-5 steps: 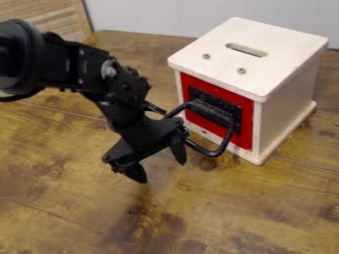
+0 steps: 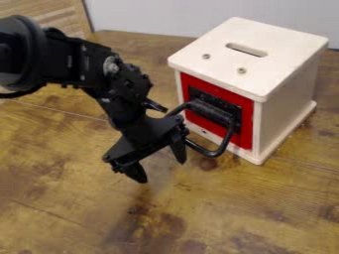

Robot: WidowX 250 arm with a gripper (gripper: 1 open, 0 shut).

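Observation:
My black gripper [image 2: 158, 164] hangs low over the wooden table, just left of a white box [image 2: 280, 104] with a slotted top and a red front panel [image 2: 193, 89]. Its two fingertips are apart, and nothing shows between them. A black bar handle [image 2: 228, 134] sticks out from a dark fitting on the red panel, close to the right side of my gripper.
The wooden table [image 2: 79, 208] is bare in front and to the left. A pale panel [image 2: 47, 12] stands at the back left corner. The box takes up the back right.

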